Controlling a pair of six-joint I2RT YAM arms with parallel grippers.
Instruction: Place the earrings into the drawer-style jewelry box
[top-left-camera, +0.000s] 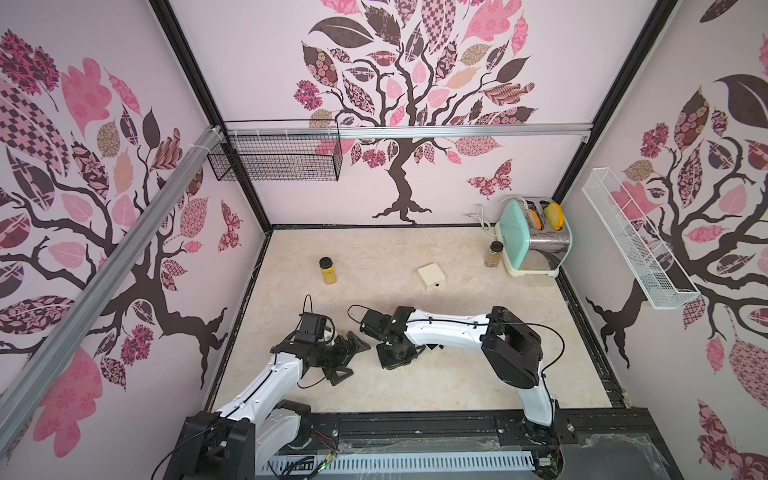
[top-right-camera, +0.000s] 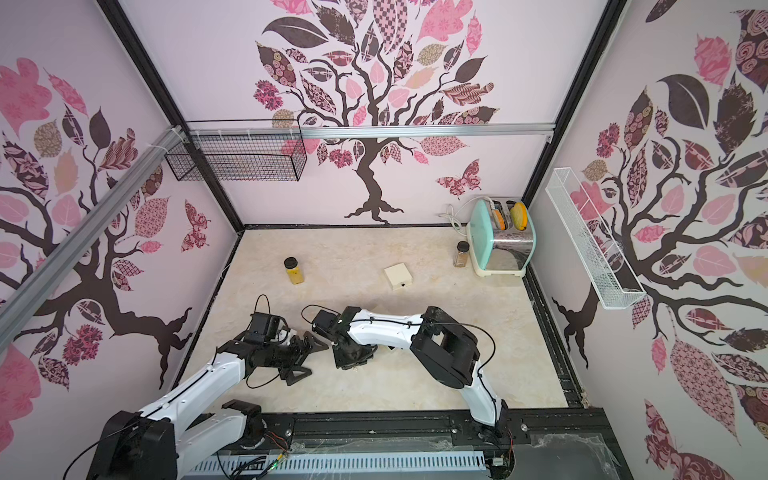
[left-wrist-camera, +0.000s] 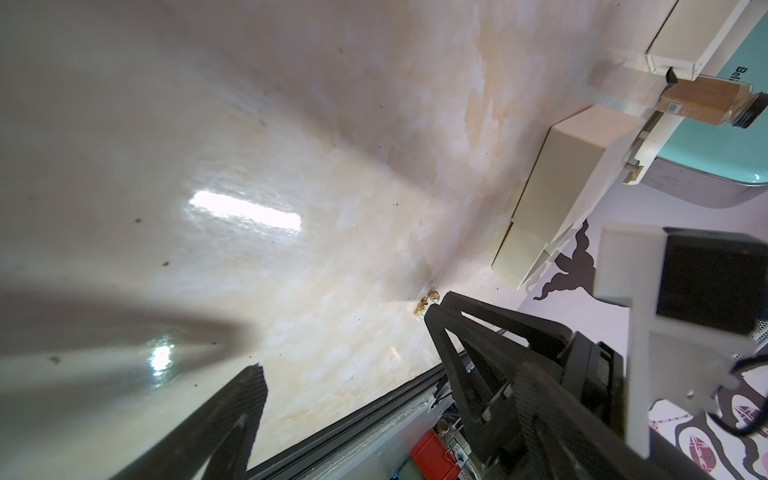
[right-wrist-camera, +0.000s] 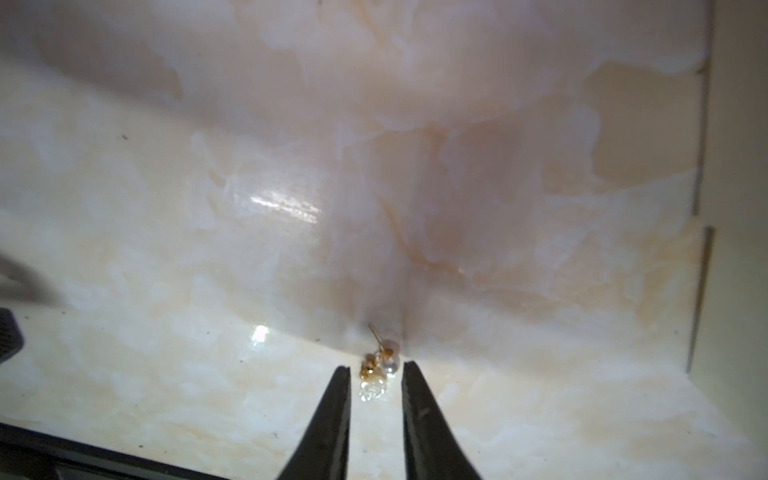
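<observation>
The earrings (right-wrist-camera: 376, 368), small gold pieces with clear beads, lie on the marble tabletop between and just beyond the fingertips of my right gripper, which is part open with nothing held. The left wrist view also shows the earrings (left-wrist-camera: 424, 304) beside that gripper. My left gripper (top-left-camera: 352, 360) stands open at the front left, empty. The cream drawer-style box (top-left-camera: 430, 274) sits behind the right gripper, at mid table; a second cream box, under my right arm, fills the right edge of the right wrist view.
A yellow-filled jar (top-left-camera: 328, 272) stands at back left, a brown jar (top-left-camera: 493, 256) and mint toaster (top-left-camera: 518, 240) at back right. Wire baskets (top-left-camera: 272, 156) hang on the walls.
</observation>
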